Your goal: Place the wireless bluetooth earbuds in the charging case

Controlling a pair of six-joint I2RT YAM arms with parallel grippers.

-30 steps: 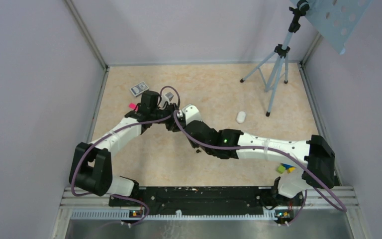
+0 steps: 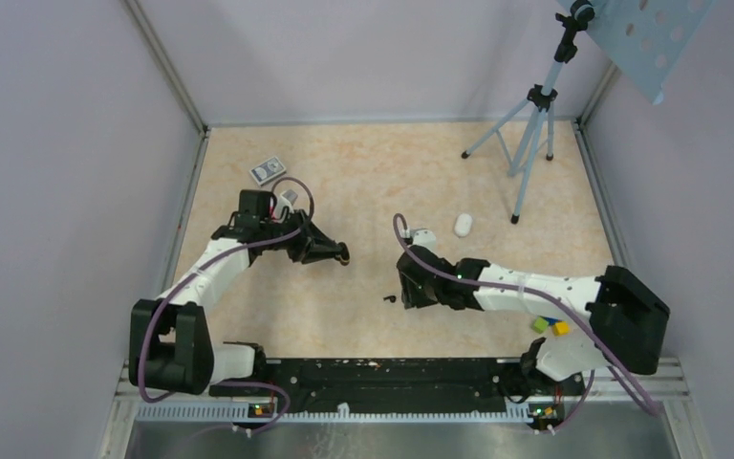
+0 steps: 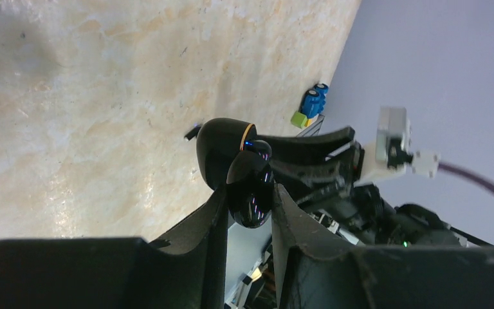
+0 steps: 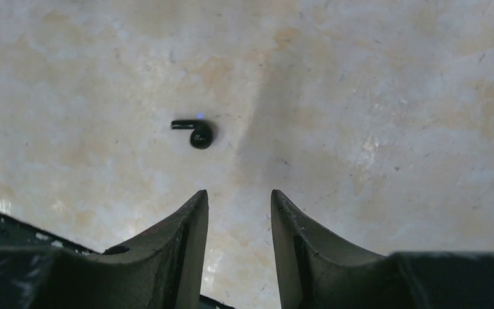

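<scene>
My left gripper (image 2: 334, 251) is shut on the black charging case (image 3: 219, 148), which is open, with a shiny earbud (image 3: 249, 187) at it and a small blue light showing. A loose black earbud (image 4: 201, 135) lies on the table, also in the top view (image 2: 390, 298). My right gripper hangs above and beside that earbud, its fingers apart with nothing between them.
A white object (image 2: 463, 225) lies right of centre, near a tripod (image 2: 526, 163). A card box (image 2: 269, 170) is at the back left. Coloured blocks (image 2: 561, 328) sit at the front right. The table's middle is clear.
The arms have drawn apart: my left gripper moved left and toward the front with the case, and my right gripper moved right and down toward the loose earbud.
</scene>
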